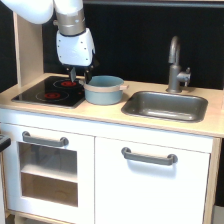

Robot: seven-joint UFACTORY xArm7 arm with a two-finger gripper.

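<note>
A blue-grey pot [104,94] with a small handle sits at the right edge of the black cooktop [38,93], which has red burner rings. Above the cooktop's back right, the white arm's gripper [80,75] points down. Its two dark fingers look spread apart, and nothing shows between them. The right finger is close to the pot's left rim; whether they touch, I cannot tell.
To the right is a dark sink [168,105] with a grey faucet [177,68] behind it. The wooden counter [137,88] is bare between pot and sink. Below are white cabinet doors [150,185] with grey handles. A dark object shows at the left edge.
</note>
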